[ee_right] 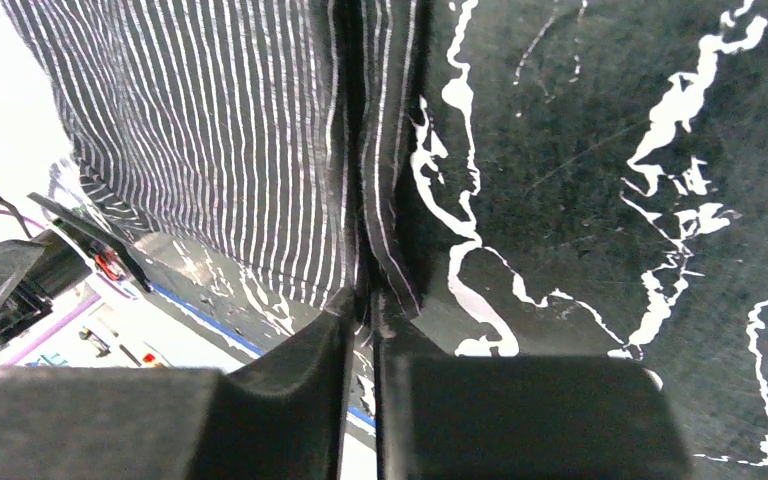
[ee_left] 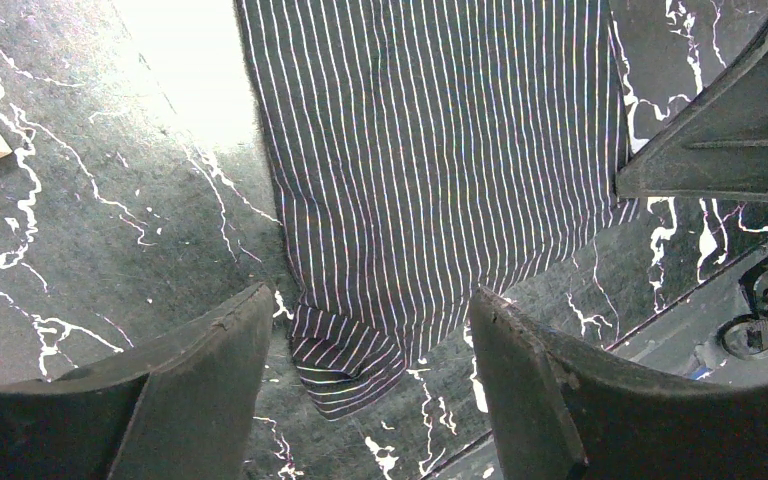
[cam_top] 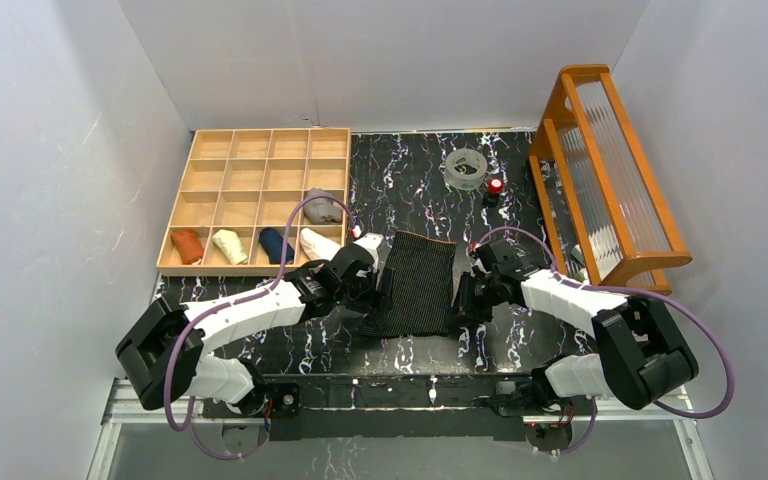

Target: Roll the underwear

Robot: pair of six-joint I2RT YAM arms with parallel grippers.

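Observation:
The underwear, black with thin white stripes, lies spread out on the dark marbled table between my two arms. At its near left corner my left gripper is open, its fingers well apart over a small crumpled fold. On the right side, the near end of the cloth's side edge runs pinched up between the close-set fingertips of my right gripper. In the top view, both near corners of the cloth are partly covered by the grippers.
A wooden compartment box at the back left holds several rolled cloths. A tape roll and a small red-capped bottle stand behind on the right, beside a wooden rack.

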